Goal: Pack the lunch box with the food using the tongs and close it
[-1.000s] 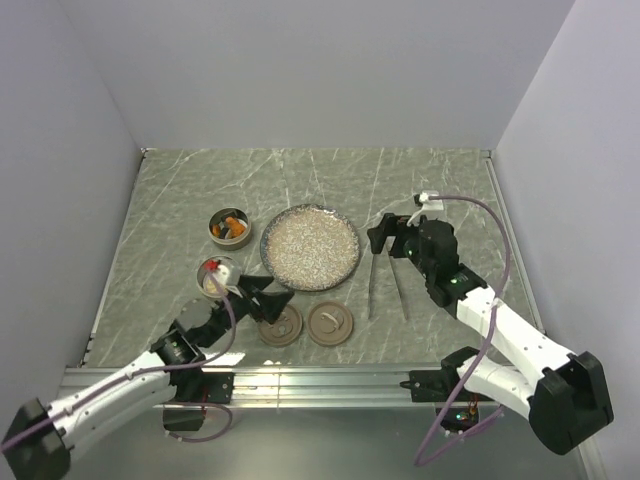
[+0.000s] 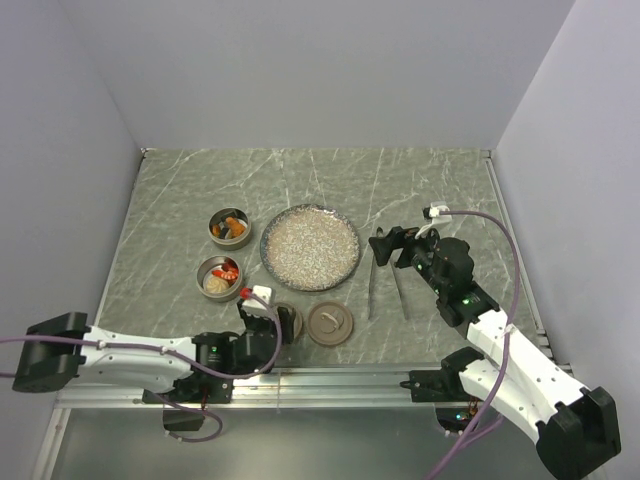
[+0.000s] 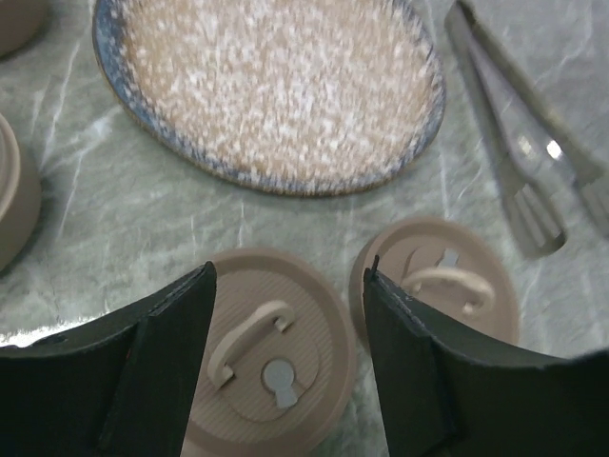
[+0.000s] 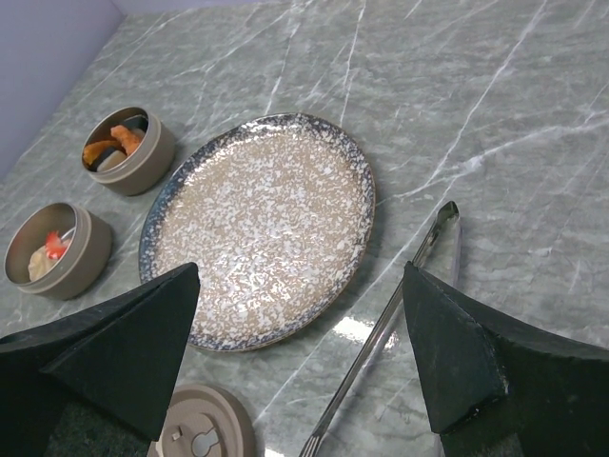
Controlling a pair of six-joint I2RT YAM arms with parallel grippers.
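Two food containers sit left of the speckled plate (image 2: 308, 247): the upper bowl (image 2: 229, 229) holds orange and dark pieces, the lower bowl (image 2: 219, 277) red and beige food. Two round lids with handles lie below the plate, the left lid (image 3: 271, 376) and the right lid (image 2: 330, 323). My left gripper hangs over the left lid, fingers apart, nothing visible between them. My right gripper is open over the right side, above metal tongs (image 4: 378, 323) lying right of the plate.
The marble table (image 2: 165, 200) is clear at the back and far left. Grey walls enclose the sides and back. A metal rail (image 2: 330, 382) runs along the front edge.
My left gripper moved down and swung over the left lid. The right arm moved a little toward the right and front.
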